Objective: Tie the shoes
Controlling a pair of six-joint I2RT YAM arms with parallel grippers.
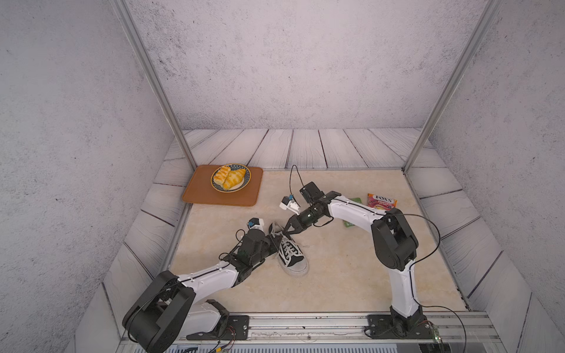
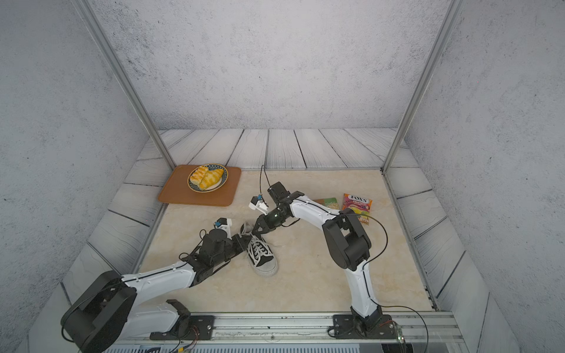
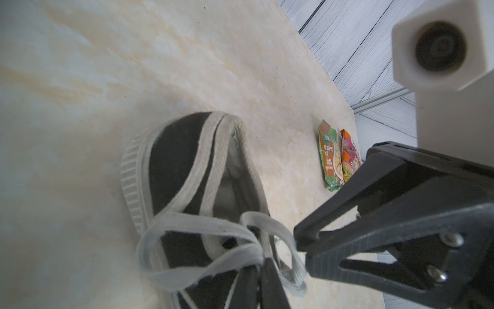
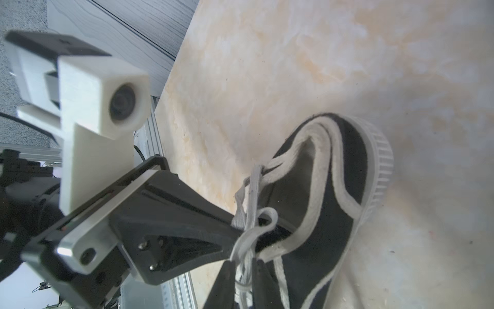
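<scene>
A black-and-white sneaker (image 1: 292,259) lies on the table, its toe toward the front edge. My left gripper is over its upper, shut on the pale shoelace (image 3: 205,224); the lace makes loops on both sides of the fingertips. From the other side, my right gripper reaches in at the tongue area, narrowly open. Strands of lace show between its fingers in the right wrist view, not clamped. The two grippers' tips are close together above the shoe (image 4: 321,247), and their exact contact with each lace end is partly hidden.
A brown tray (image 1: 197,191) with a plate (image 1: 247,168) of pastries is at the back left. Two snack packets, one green (image 3: 329,154) and one pink (image 1: 382,201), lie at the right behind the right arm. Bare table surrounds the shoe.
</scene>
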